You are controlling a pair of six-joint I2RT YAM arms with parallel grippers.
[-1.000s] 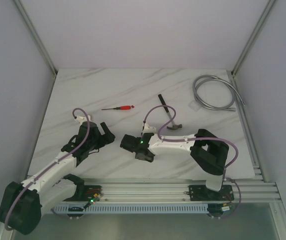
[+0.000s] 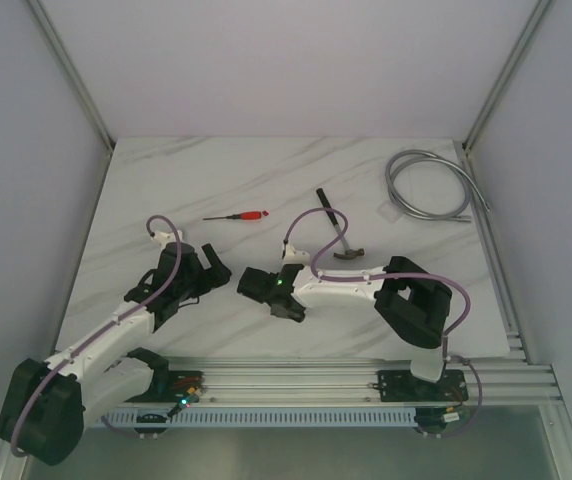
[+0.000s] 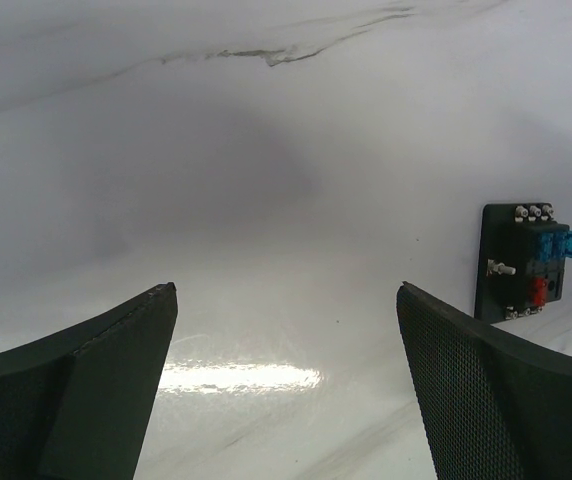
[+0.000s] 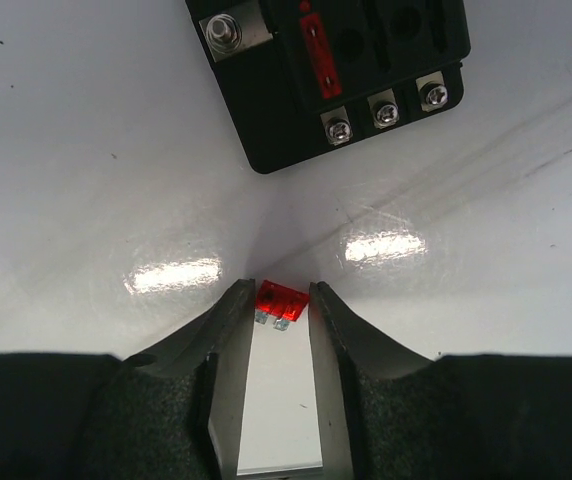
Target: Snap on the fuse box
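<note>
The black fuse box (image 3: 518, 262) sits on the marble table at the right of the left wrist view, with blue and red fuses and metal terminals; its lower edge also shows at the top of the right wrist view. My left gripper stands open above bare table, left of the box. My right gripper is low over the table below the box, its narrowly parted fingertips at a small red fuse (image 4: 278, 300) with two metal prongs; whether they grip it is unclear.
A screwdriver (image 2: 248, 215) lies at the back left, a hammer (image 2: 348, 252) behind the right arm, and a coiled grey conduit (image 2: 428, 214) at the back right. The back of the table is mostly clear.
The right arm has shifted very slightly to the left in the top view. The left arm and the objects on the table look unchanged.
</note>
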